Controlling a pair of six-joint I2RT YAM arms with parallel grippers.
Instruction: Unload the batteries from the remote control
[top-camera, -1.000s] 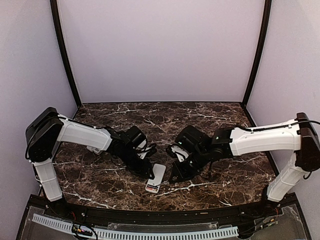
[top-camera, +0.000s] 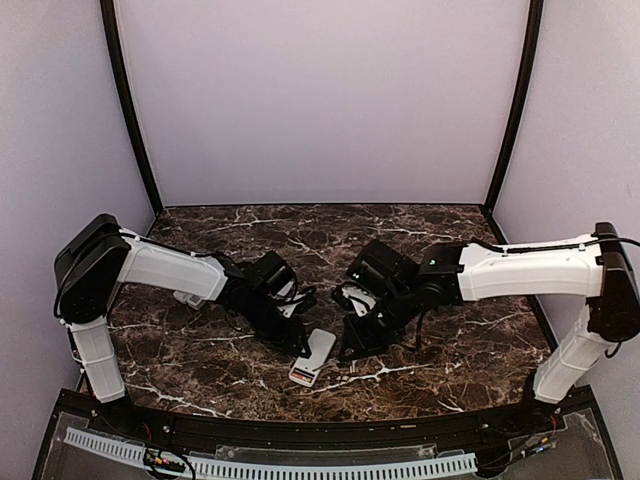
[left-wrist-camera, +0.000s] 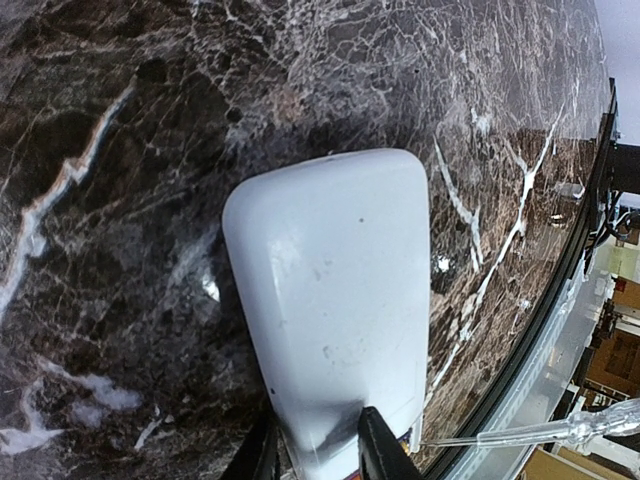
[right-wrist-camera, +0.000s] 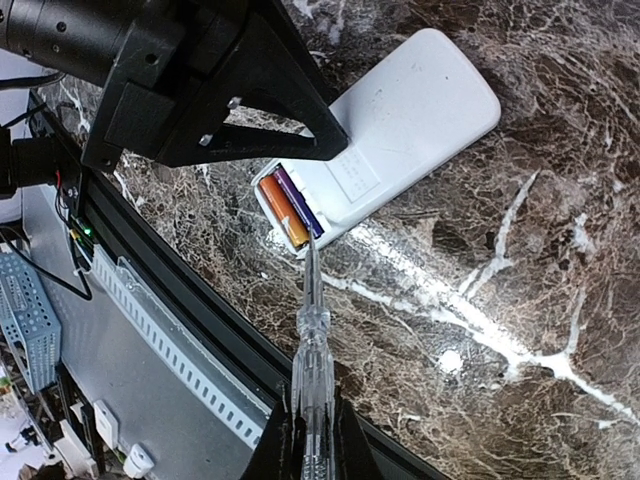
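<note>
The white remote control (top-camera: 318, 348) lies on the dark marble table near its front edge, battery compartment uncovered, holding an orange battery (right-wrist-camera: 283, 212) and a purple battery (right-wrist-camera: 296, 197). My left gripper is shut on the remote's body; in the right wrist view it hides part of the upper side. My right gripper is shut on a clear screwdriver-like tool (right-wrist-camera: 314, 350), whose tip reaches the compartment at the lower end of the purple battery. In the left wrist view the tool (left-wrist-camera: 555, 430) comes in from the right and the batteries are mostly hidden.
The table's front edge (top-camera: 300, 428) is close below the remote, with a metal rail beyond it. Small pale objects (top-camera: 190, 300) lie at the left, behind the left arm. The back of the table is clear.
Over the last second the remote has shifted slightly, and the right arm has moved a little. The left arm has barely moved.
</note>
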